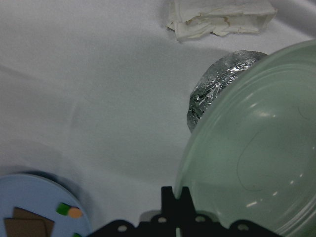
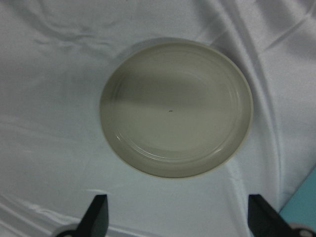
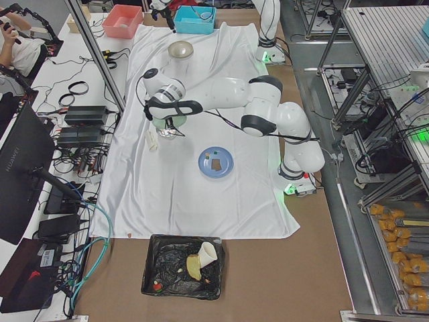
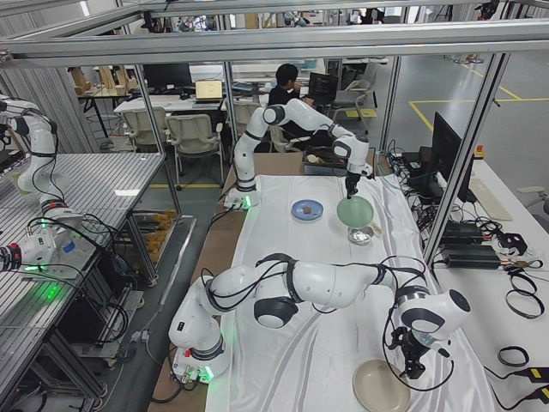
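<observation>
My left gripper is shut on the rim of a pale green bowl [image 1: 252, 148], which covers part of a crumpled foil dish [image 1: 212, 79] in the left wrist view. A crumpled white paper [image 1: 217, 19] lies beside the foil. A blue plate [image 1: 29, 192] holding brown squares and small coloured bits lies apart from them. In the right wrist view my right gripper is open, nothing between its fingers, above the cloth near an empty beige plate [image 2: 173, 108].
A black lined tray [image 3: 184, 287] with scraps sits on the brown table beyond the cloth. A teal bin [image 3: 194, 23] and a pink bin [image 3: 123, 20] stand at the other end. The cloth around the blue plate is largely clear.
</observation>
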